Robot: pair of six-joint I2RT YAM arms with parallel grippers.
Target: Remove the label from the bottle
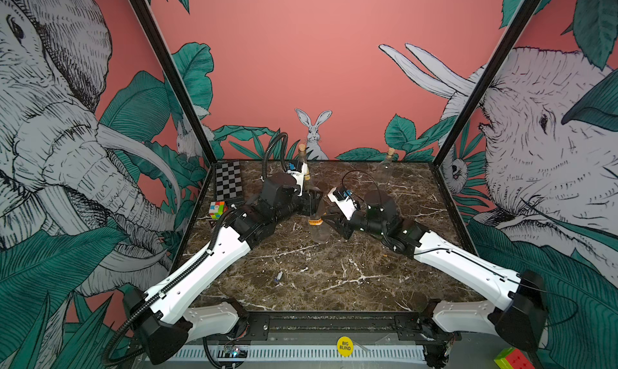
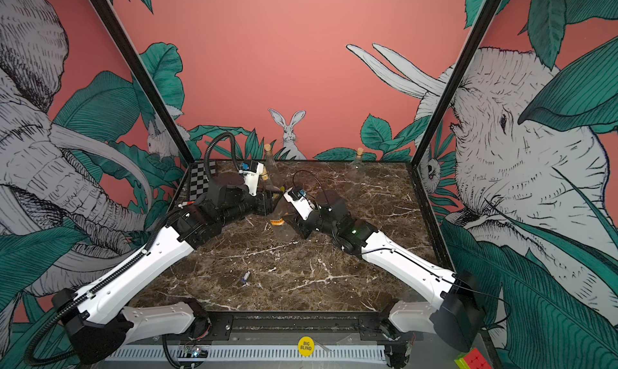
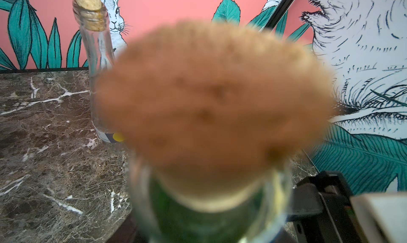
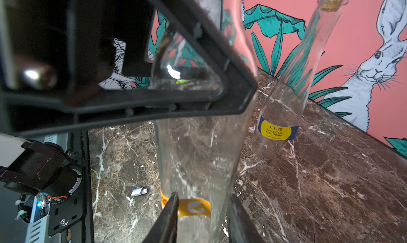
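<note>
My left gripper is shut on the neck of a corked glass bottle in the middle of the table. The cork fills the left wrist view, blurred. An orange label wraps the bottle's lower part. My right gripper is low at the bottle's side, its fingertips apart on either side of the label in the right wrist view. Whether they touch the bottle is unclear.
A second corked bottle with a yellow and blue label stands behind, and another at the back right. A checkered board and colourful cube lie at left. The front table is mostly clear.
</note>
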